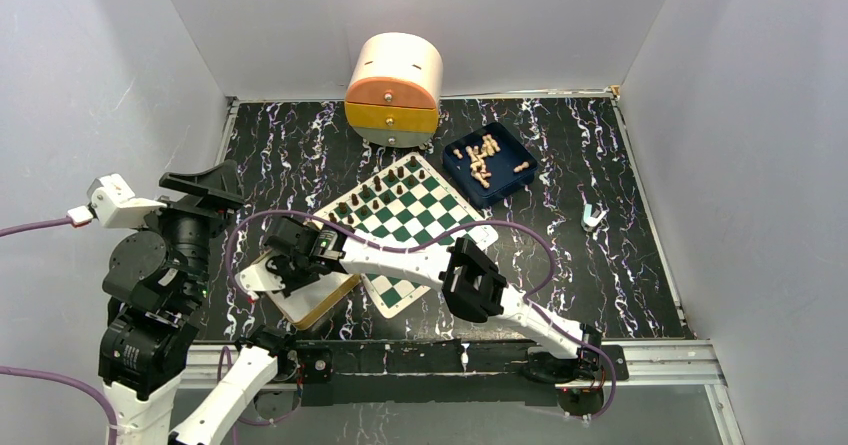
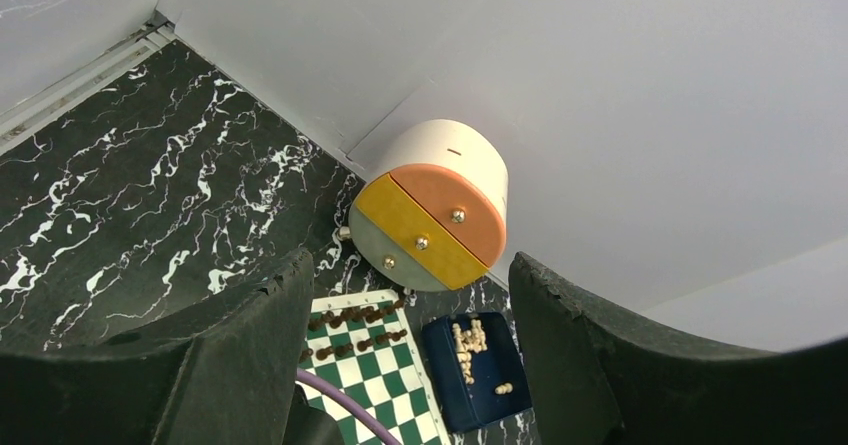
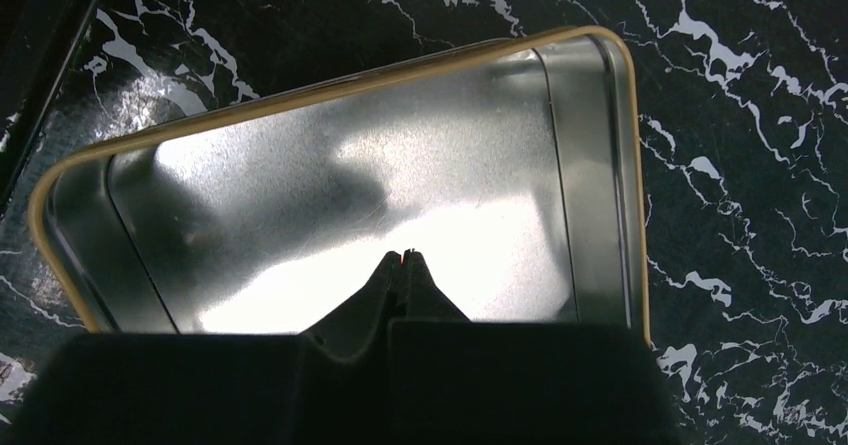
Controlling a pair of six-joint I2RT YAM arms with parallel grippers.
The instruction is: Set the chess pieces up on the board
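The green-and-white chessboard (image 1: 420, 205) carries dark pieces (image 1: 377, 186) in rows along its upper-left side, partly hidden by my right arm. Light wooden pieces (image 1: 478, 165) lie in the navy bin (image 1: 526, 185) beside the board. My right gripper is shut, nothing visible between its fingertips, over a metal tray with a gold rim (image 3: 633, 165); the tray's floor in view is empty. My left gripper stands open and empty, raised at the left, looking across toward the board and drawers.
A rounded drawer box (image 1: 393, 85) stands at the back. A small pale object (image 1: 592, 218) lies on the right of the black marble table (image 1: 590, 275). Walls bound the left, back and right. The table's right side is mostly clear.
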